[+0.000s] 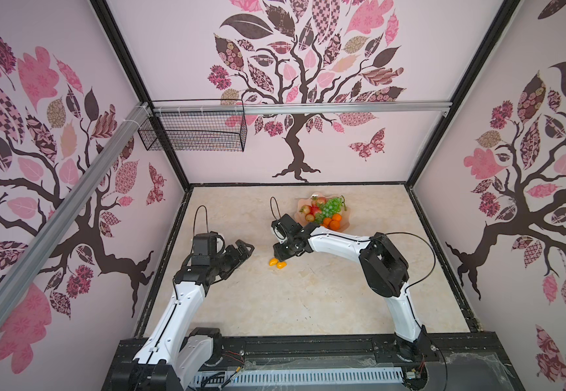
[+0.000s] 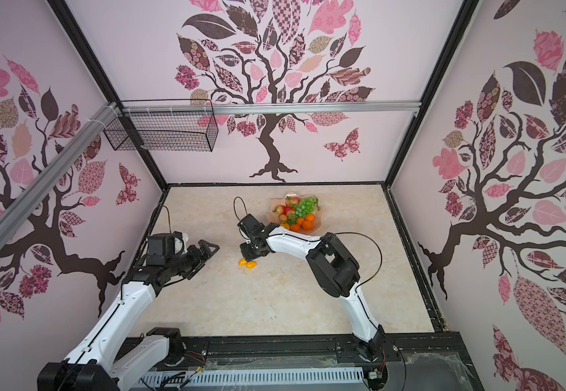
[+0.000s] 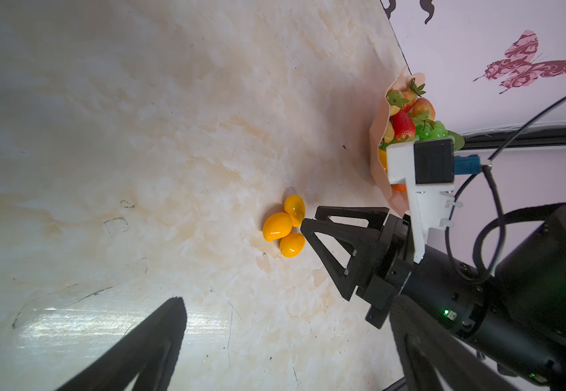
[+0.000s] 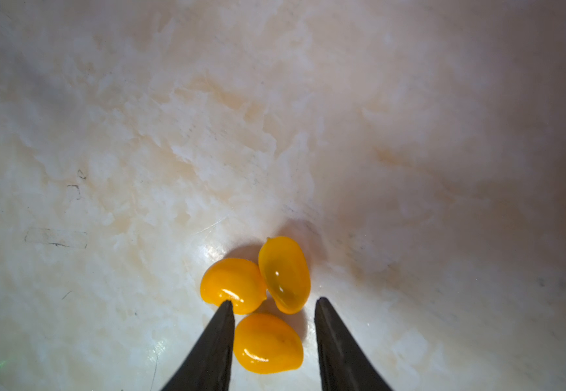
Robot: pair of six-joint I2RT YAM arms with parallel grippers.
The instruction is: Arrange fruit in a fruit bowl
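Observation:
Three small yellow-orange fruits, one of them a yellow fruit (image 4: pixel 284 273) at the far side of the group, lie touching one another on the table in the right wrist view. The pink bowl (image 3: pixel 379 133) at the back is filled with mixed fruit. My right gripper hangs over the yellow fruits with its fingers apart, one fruit showing between them in that view, not gripped. In the top left view my left gripper (image 1: pixel 247 249) stands left of the fruits, its fingers spread and empty.
A wire basket (image 1: pixel 195 130) hangs on the rail at the back left. Bare tabletop (image 1: pixel 322 299) lies in front of the right arm and to the left of the fruits. The right arm crosses the table just in front of the bowl.

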